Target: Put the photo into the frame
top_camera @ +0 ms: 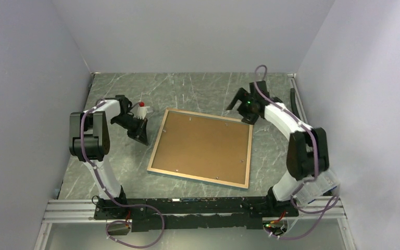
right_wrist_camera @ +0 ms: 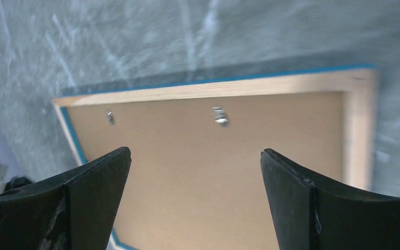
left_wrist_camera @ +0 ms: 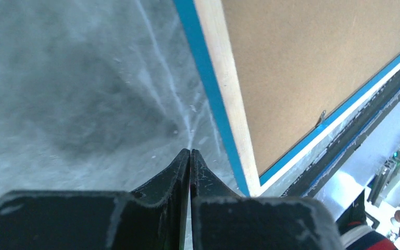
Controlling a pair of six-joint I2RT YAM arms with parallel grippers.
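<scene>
The wooden frame [top_camera: 203,177], blue along its outer edges, lies askew mid-table with a brown board [top_camera: 203,146] inside it. Small metal tabs [right_wrist_camera: 220,117] sit along the board's edges. No photo face shows in any view. Left of the frame, my left gripper [top_camera: 146,144] points down, apart from the left rail; its fingers [left_wrist_camera: 174,177] are pressed together and nothing shows between them. My right gripper [top_camera: 237,114] stands open at the frame's far right. In the right wrist view its widely spread fingers [right_wrist_camera: 286,182] have the board below and nothing between them.
Bare marble-patterned table [top_camera: 135,83] surrounds the frame. A clear flat sheet or case [top_camera: 316,186] lies at the near right, partly hidden by the right arm. Grey walls [top_camera: 198,36] close in the back and sides.
</scene>
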